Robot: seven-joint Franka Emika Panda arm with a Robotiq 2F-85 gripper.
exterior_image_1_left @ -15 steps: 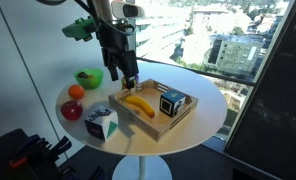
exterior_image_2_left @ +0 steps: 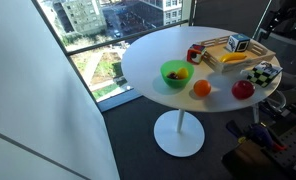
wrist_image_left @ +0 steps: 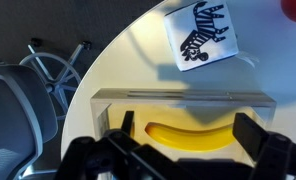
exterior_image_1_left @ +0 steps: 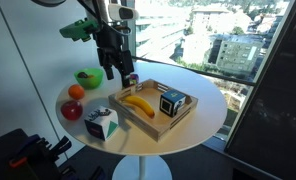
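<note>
My gripper (exterior_image_1_left: 117, 74) hangs open above the table, over the near left side of the wooden tray (exterior_image_1_left: 174, 127). A yellow banana (exterior_image_1_left: 140, 105) lies in the tray. In the wrist view the banana (wrist_image_left: 193, 138) shows between the open fingers, below them and apart from them. A dark box with a pale label (exterior_image_1_left: 172, 102) sits in the tray's right part. Outside the tray, a white block with a zebra picture (wrist_image_left: 201, 33) rests on the table. Nothing shows held in the gripper.
A green bowl (exterior_image_2_left: 176, 72) with things in it, a small red block (exterior_image_2_left: 195, 53), an orange (exterior_image_2_left: 202, 89) and a red apple (exterior_image_2_left: 243, 90) stand around the tray on the round white table (exterior_image_2_left: 143, 60). The table's far side is clear. A chair (wrist_image_left: 18, 115) stands beyond the edge.
The gripper has shifted a little left in exterior view 1, leaving more of the small block behind it visible. The objects on the table have stayed put.
</note>
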